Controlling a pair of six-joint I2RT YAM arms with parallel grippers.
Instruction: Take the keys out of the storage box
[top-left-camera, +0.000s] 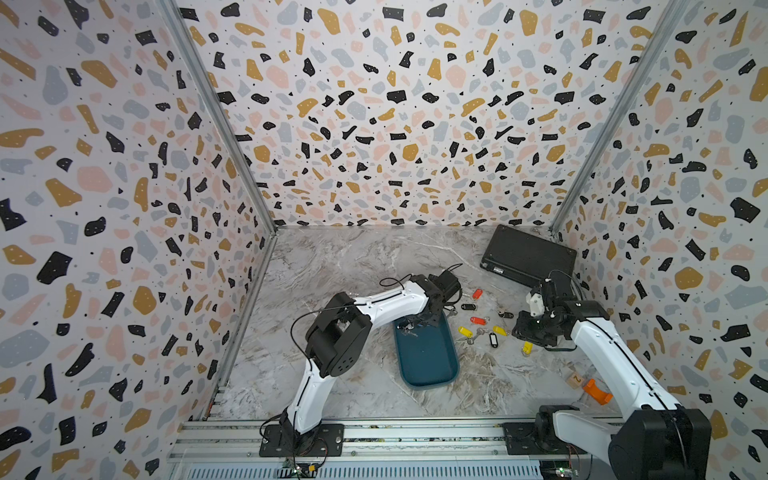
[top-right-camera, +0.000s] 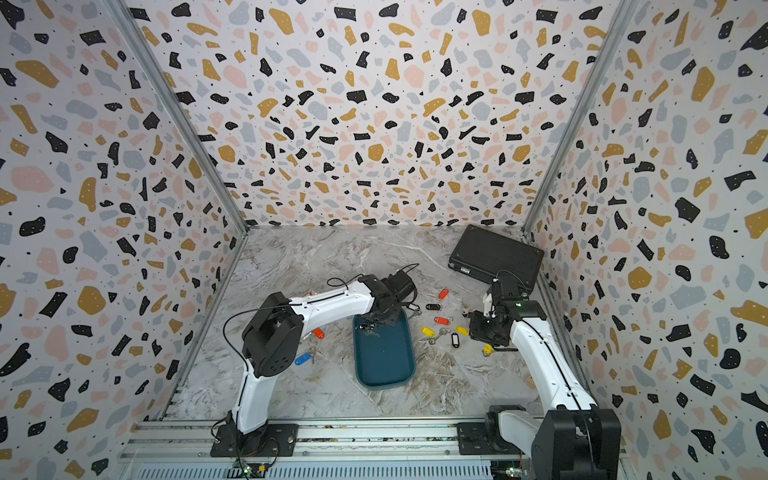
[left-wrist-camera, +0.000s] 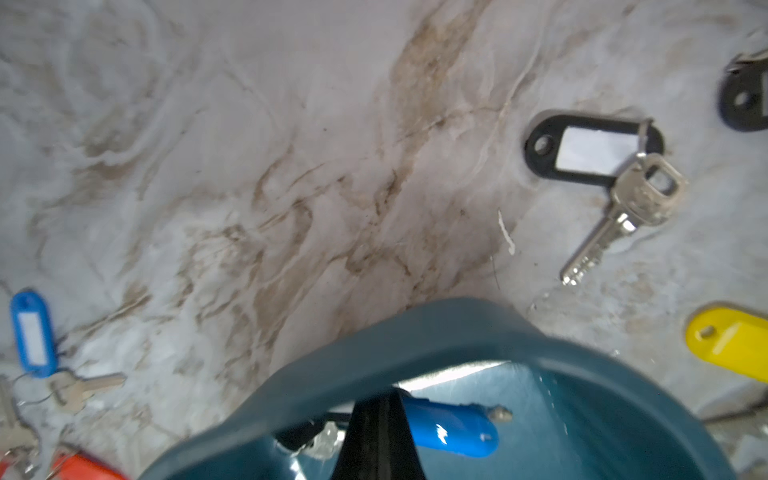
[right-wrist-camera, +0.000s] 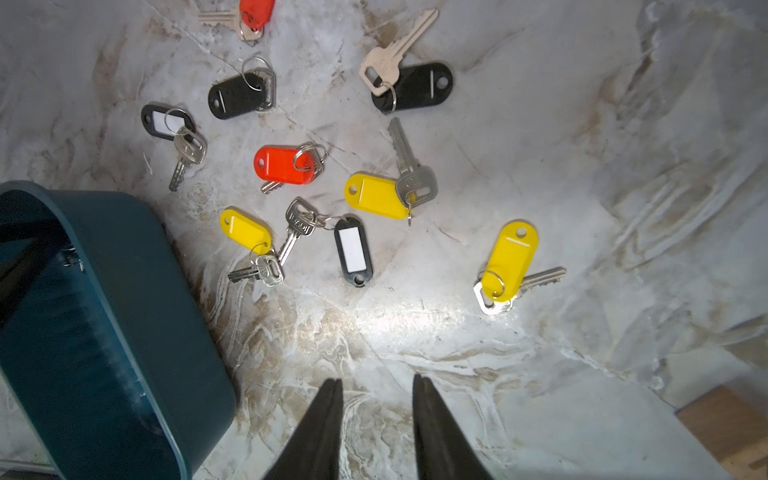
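Observation:
The teal storage box (top-left-camera: 426, 368) lies mid-table. My left gripper reaches down inside its far end, shut, among a blue-tagged key (left-wrist-camera: 452, 432) and another key (left-wrist-camera: 324, 440) with a dark tag; whether either is pinched cannot be told. My right gripper hovers over the table right of the box, its two blurred fingertips apart with bare marble between them. Several tagged keys lie outside the box, including yellow (right-wrist-camera: 512, 256), red (right-wrist-camera: 280, 165) and black (right-wrist-camera: 412, 86) ones.
A black closed case (top-left-camera: 528, 252) lies at the back right. A wooden block (right-wrist-camera: 720, 424) and an orange object (top-left-camera: 597, 392) sit at the front right. More keys, one blue-tagged (top-right-camera: 303, 358), lie left of the box. The back left of the table is clear.

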